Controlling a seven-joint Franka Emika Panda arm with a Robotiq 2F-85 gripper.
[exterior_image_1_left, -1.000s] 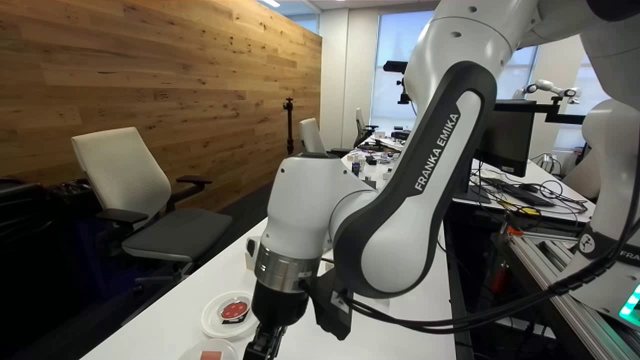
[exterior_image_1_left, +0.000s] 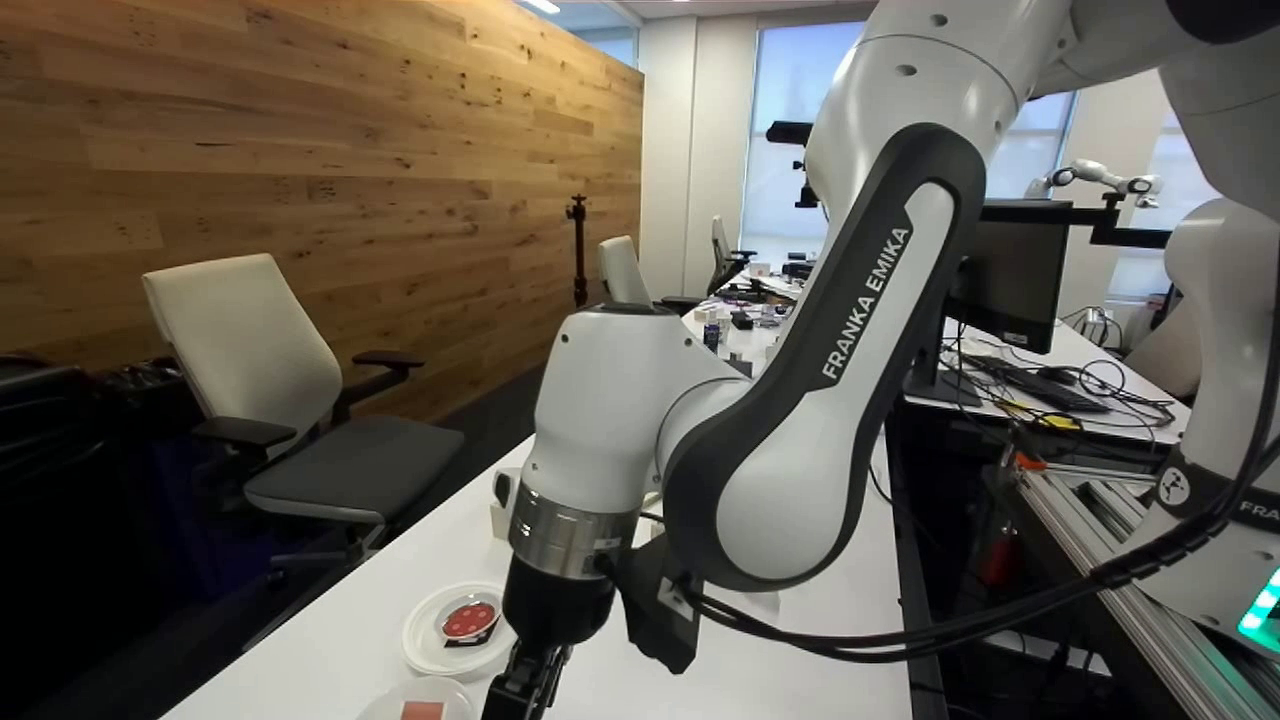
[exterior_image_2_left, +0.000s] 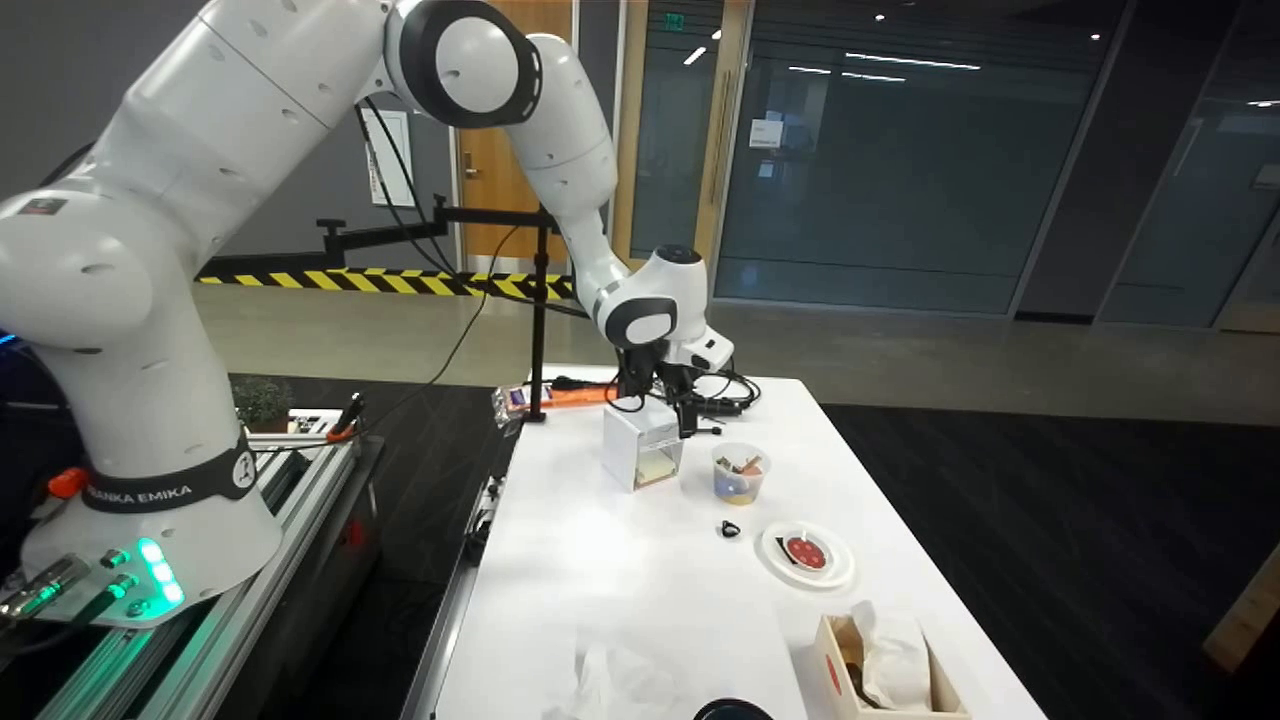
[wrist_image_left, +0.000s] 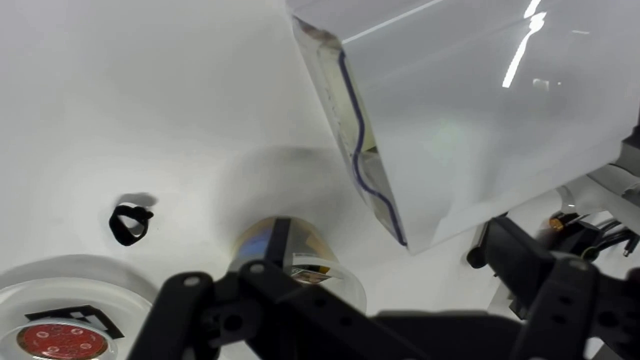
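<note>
My gripper stands open in the wrist view, with its black fingers (wrist_image_left: 279, 243) wide apart and no object visible between the tips. A clear plastic tub (wrist_image_left: 346, 282) holding a few small items is below it, partly hidden by one finger. Beside the tub, a glossy white open-fronted box (wrist_image_left: 474, 132) rests on the table. From the second exterior view, the gripper (exterior_image_2_left: 687, 416) hangs between the white box (exterior_image_2_left: 642, 444) and the tub (exterior_image_2_left: 738, 472). A small black ring-like object (wrist_image_left: 130, 223) lies on bare table.
A white plate (exterior_image_2_left: 774, 564) bears a dish with a red disc (exterior_image_2_left: 806, 552). Nearer that camera stands a wooden box (exterior_image_2_left: 831, 672) with white tissue or cloth inside. Cables (exterior_image_2_left: 732, 402) lie behind the gripper. The table's middle (exterior_image_2_left: 624, 546) is clear.
The arm has shifted very slightly, its elbow a little left in the first exterior view. The plate and its dish stay where they were.
</note>
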